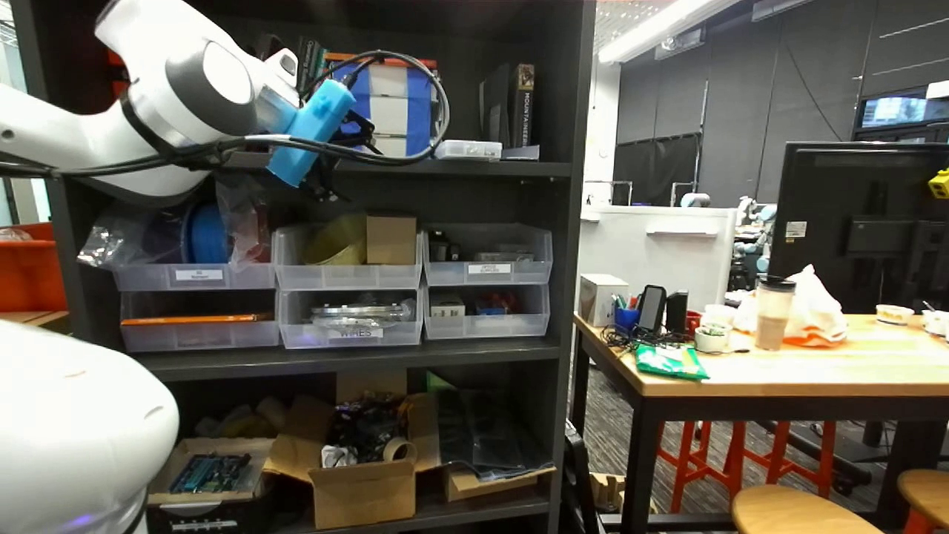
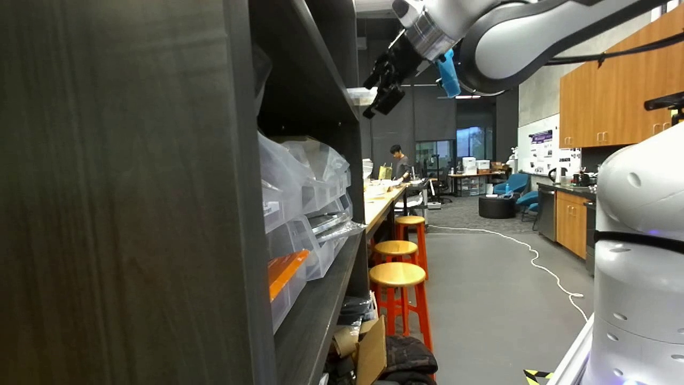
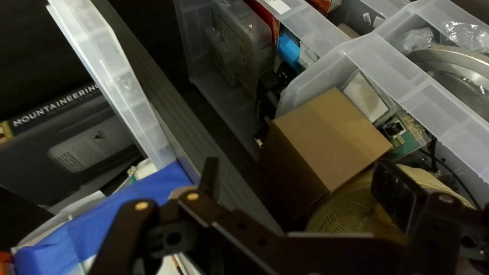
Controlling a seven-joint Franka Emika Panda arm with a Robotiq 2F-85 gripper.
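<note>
My gripper is open, with nothing held between its fingers. In the wrist view a brown cardboard box (image 3: 334, 137) shows beyond the gap between them, standing in a clear bin beside a yellow mesh item (image 3: 348, 211). The same cardboard box (image 1: 391, 240) sits in the upper middle bin in the first exterior view. There the gripper (image 1: 342, 165) hangs in front of the upper shelf edge, above and left of that box. The second exterior view shows the gripper (image 2: 370, 99) in the air, to the right of the shelf opening.
Above the bins, a shelf board (image 3: 201, 133) runs close by the left finger. On it are a blue-taped stack (image 1: 387, 107), a clear flat case (image 1: 468, 150) and a mountaineering book (image 1: 523, 107). More clear bins (image 1: 487, 267) stand to the right. Open floor (image 2: 487, 289) lies right of the shelf.
</note>
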